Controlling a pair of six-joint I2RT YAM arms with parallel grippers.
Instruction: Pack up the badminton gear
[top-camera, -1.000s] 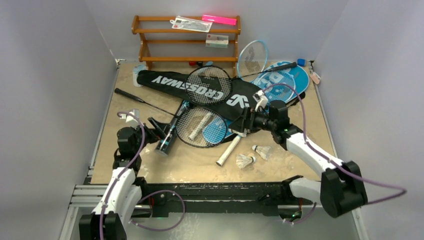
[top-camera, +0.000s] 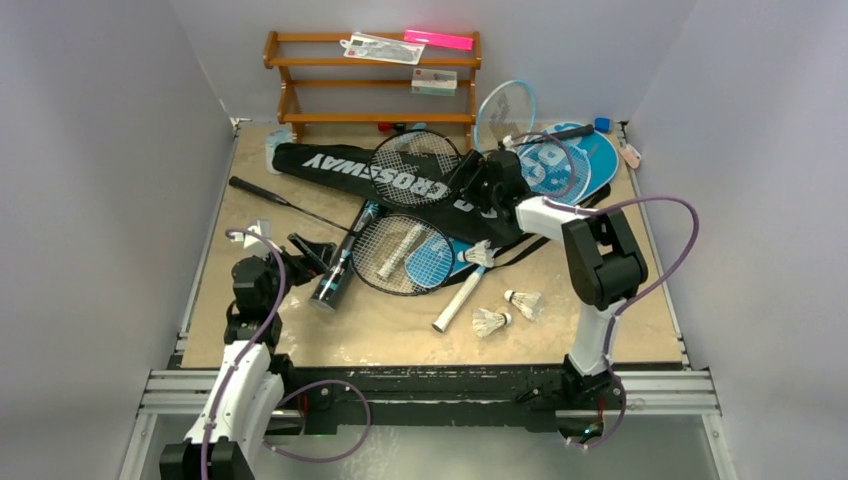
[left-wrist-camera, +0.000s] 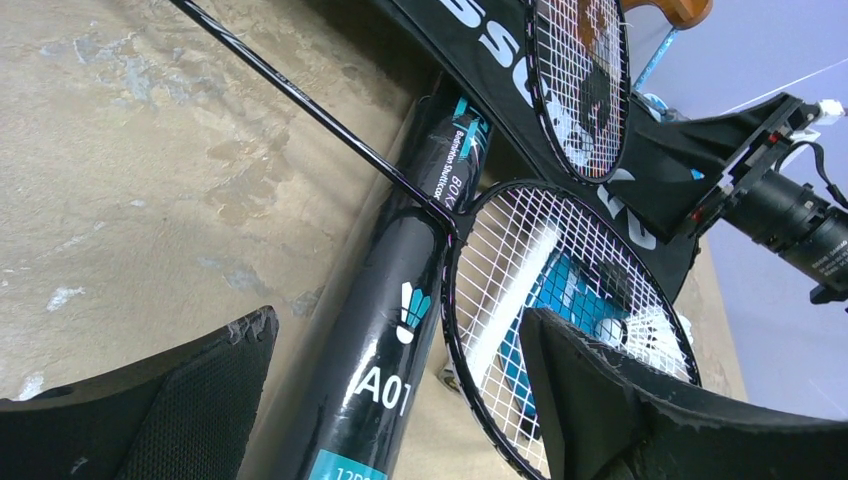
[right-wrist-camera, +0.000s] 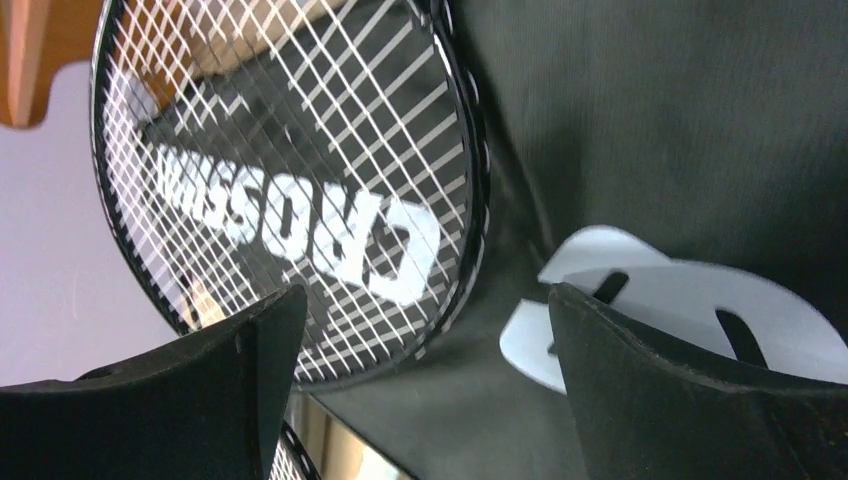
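The black CROSSWAY bag (top-camera: 325, 165) lies across the back with a black racket (top-camera: 415, 160) on it. A second black racket (top-camera: 400, 255) lies in front, over the shuttle tube (top-camera: 335, 285) and a blue racket. My right gripper (top-camera: 465, 170) hovers at the upper racket's head, part open, with nothing held; the frame and strings fill the right wrist view. My left gripper (top-camera: 315, 255) stands open beside the tube, with the lower racket's throat ahead of its fingers in the left wrist view.
Shuttlecocks (top-camera: 490, 322) lie at the front right. More blue rackets (top-camera: 595, 160) are at the back right. A wooden rack (top-camera: 370, 116) holding packets stands at the rear. Bare table shows at the front left.
My right gripper has moved back and left, onto the bag beside the upper racket's head. The left arm is nearly still.
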